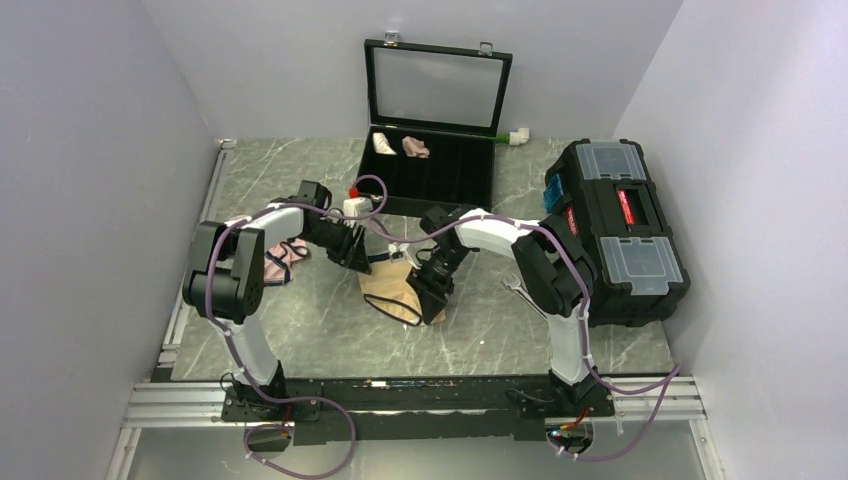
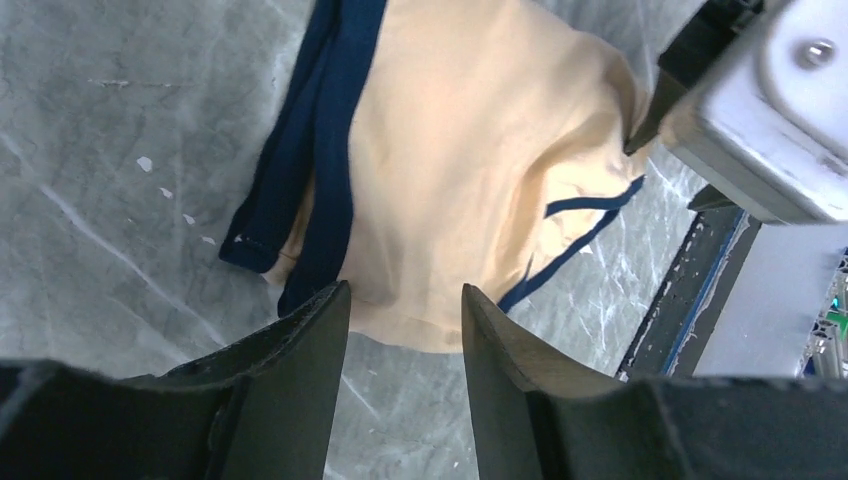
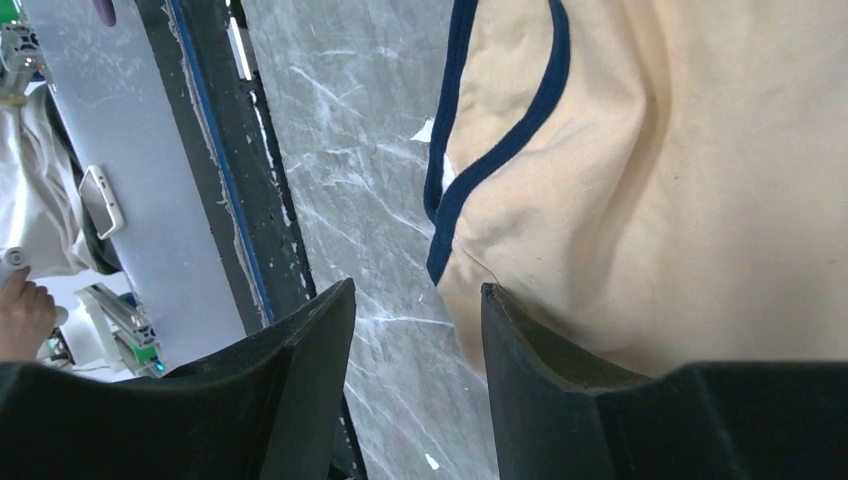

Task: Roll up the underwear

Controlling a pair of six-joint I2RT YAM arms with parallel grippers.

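Beige underwear (image 1: 388, 283) with navy trim lies spread and creased on the grey marble tabletop, between my two arms. In the left wrist view the cloth (image 2: 440, 190) fills the middle, its navy bands to the left. My left gripper is parted, with a near edge of the fabric in front of its gap; nothing looks pinched. On the other side, my right gripper also stands parted, and a corner of the underwear reaches in by its right finger (image 3: 520, 350). In the top view the right arm covers part of the cloth.
Behind stands an open black compartment box (image 1: 432, 178) holding a white roll (image 1: 383, 144) and a pink roll (image 1: 415, 147). Folded pink fabric (image 1: 283, 262) lies beside the left arm. A toolbox (image 1: 620, 230) occupies the right side. The table's front strip is bare.
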